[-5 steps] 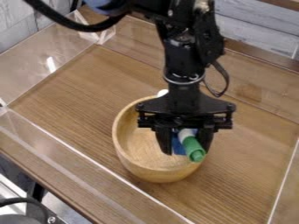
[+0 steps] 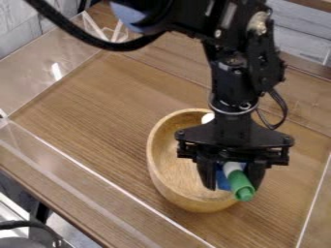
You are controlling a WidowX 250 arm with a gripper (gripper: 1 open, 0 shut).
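My black gripper is low over a light wooden bowl, shut on a cylindrical object with a green end and a pale band, which points down and toward the viewer. A blue piece shows beside it between the fingers, partly hidden. The gripper body hides much of the bowl's right side.
The wooden table is clear to the left and right of the bowl. A clear acrylic edge runs along its left and front, with black cables at the lower left and top.
The gripper and the green-ended object have moved right over the last second. The bowl has shifted right too, staying in about the same place under the gripper.
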